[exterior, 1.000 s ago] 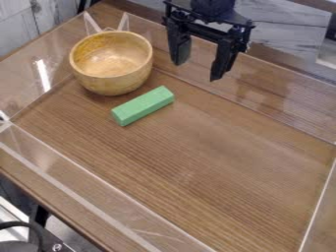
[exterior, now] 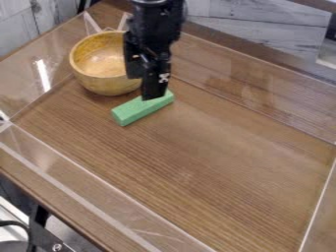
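Observation:
The black gripper (exterior: 148,79) hangs at the upper left, just above a light green block (exterior: 141,108) that lies on the wooden table, and beside the right side of a tan bowl (exterior: 98,61). Its fingers point down and stand open. I cannot tell whether they touch the block. The arm hides part of the bowl's right rim.
The wooden table (exterior: 210,167) is clear across its middle, right and front. A pale wall (exterior: 262,25) runs along the back. A black cable lies at the lower left edge.
The gripper has moved left and down from the upper middle to above the green block, beside the bowl. The bowl and block appear unmoved.

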